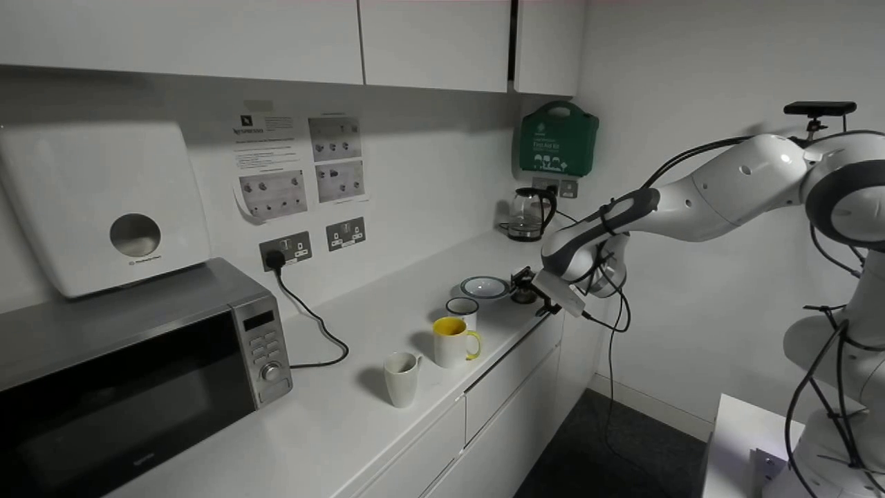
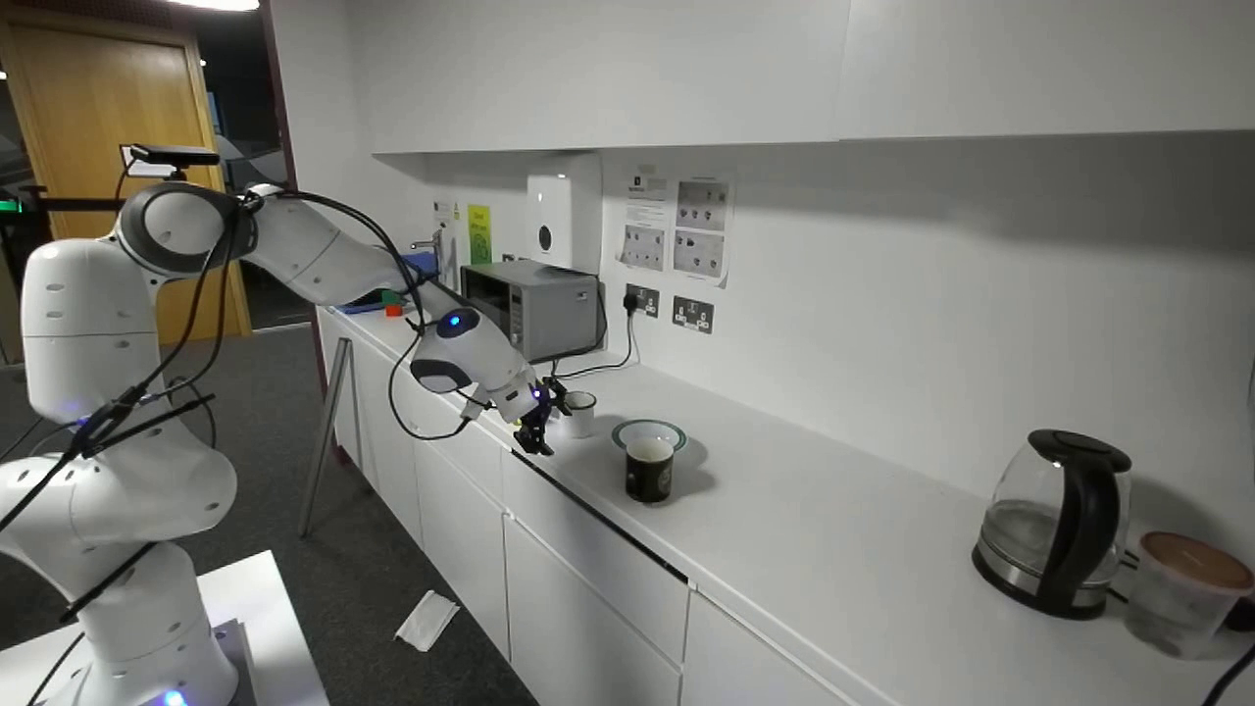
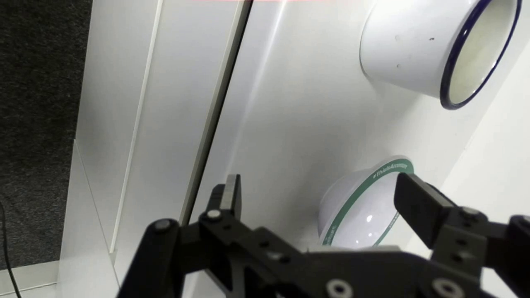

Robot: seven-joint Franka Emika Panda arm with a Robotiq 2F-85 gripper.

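My gripper is open over the front part of the counter, and no object shows held by its spread fingers. In the wrist view a white bowl with a green rim [image 3: 348, 198] lies partly behind the right finger [image 3: 422, 206]. A white enamel mug with a dark blue rim [image 3: 407, 47] is at the upper right. Beside the bowl stands a black mug [image 2: 649, 478], upright, apart from the gripper [image 2: 549, 420] in exterior view 2. A yellow-lined white mug [image 1: 449, 347] and a tall white mug [image 1: 402, 383] stand farther along the counter.
A glass kettle [image 2: 1050, 524] and a lidded clear tub [image 2: 1185, 594] occupy one end of the counter; a microwave [image 1: 141, 332] fills the other. Bare countertop [image 2: 824, 506] lies between the black mug and kettle. The counter's front edge runs close to my gripper.
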